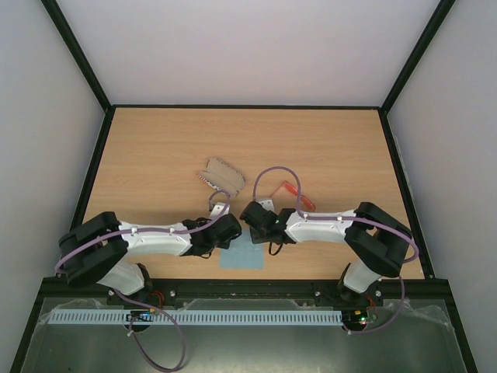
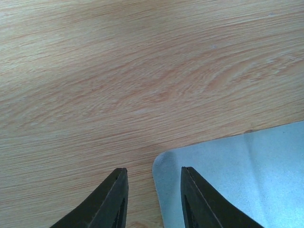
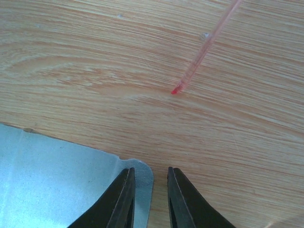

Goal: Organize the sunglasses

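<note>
A light blue cloth [image 1: 241,258] lies flat at the table's front middle, its corners under both grippers. My left gripper is part open over the cloth's top-left corner, nothing visibly between its fingers. My right gripper is part open at the cloth's top-right corner. Red sunglasses [image 1: 305,200] lie behind the right arm; a thin pinkish temple arm [image 3: 199,57] shows in the right wrist view. An open grey-beige case [image 1: 221,175] lies behind the left gripper.
The wooden table [image 1: 155,140] is clear at the back and along both sides. A dark frame edges it, with walls at back and sides.
</note>
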